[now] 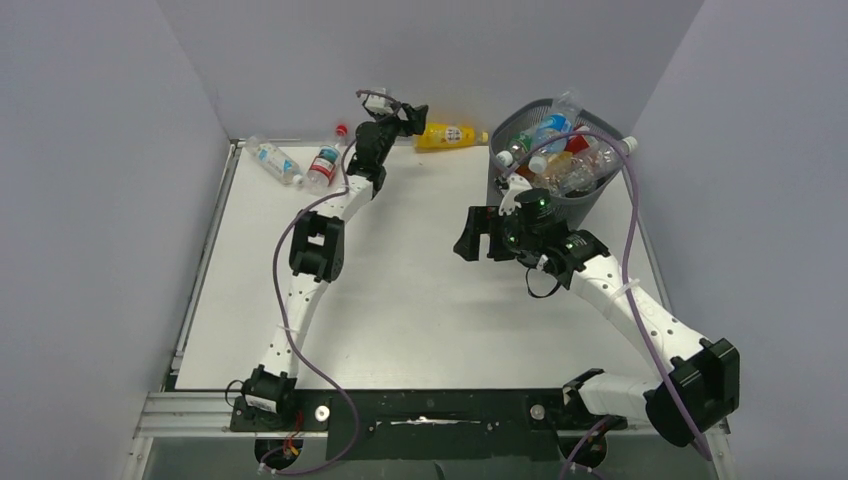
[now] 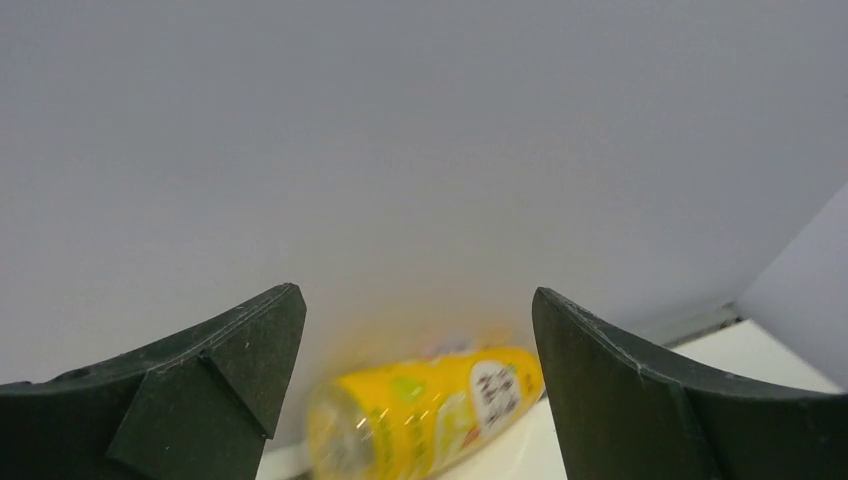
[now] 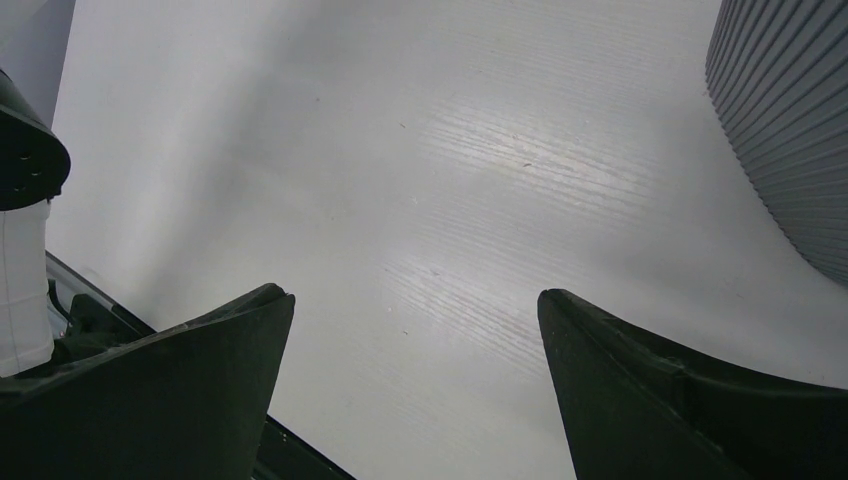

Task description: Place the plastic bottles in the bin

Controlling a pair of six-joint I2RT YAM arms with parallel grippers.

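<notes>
A yellow bottle lies along the back edge; in the left wrist view the same bottle sits low between my left gripper's fingers, which are apart with nothing held. In the top view my left gripper is at that bottle's left end. A clear bottle and a red-capped bottle lie at back left. The grey bin at back right is heaped with bottles. My right gripper hangs beside its front, open and empty; in the right wrist view the bin's ribbed wall stands at right.
The table's middle and front are clear. Walls stand close behind and on both sides. Cables run over both arms, one crossing above the bin.
</notes>
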